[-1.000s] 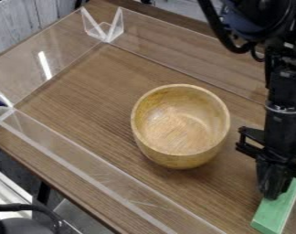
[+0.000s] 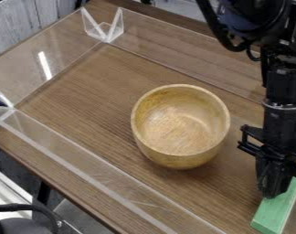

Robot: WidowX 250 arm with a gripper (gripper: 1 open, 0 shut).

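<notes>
My black gripper (image 2: pixel 268 187) reaches down at the right edge of the view, its tip low over a green rectangular object (image 2: pixel 274 213) on the wooden table near the bottom right corner. The gripper looks shut. Its fingertips overlap the top end of the green piece, and whether they touch it I cannot tell. A round wooden bowl (image 2: pixel 180 125) stands left of the gripper in the middle of the table, empty.
The wooden table (image 2: pixel 78 101) is mostly clear on the left and at the back. A transparent plastic piece (image 2: pixel 103 26) sits at the far back left. A black object (image 2: pixel 23 219) is at the bottom left, by the table's edge.
</notes>
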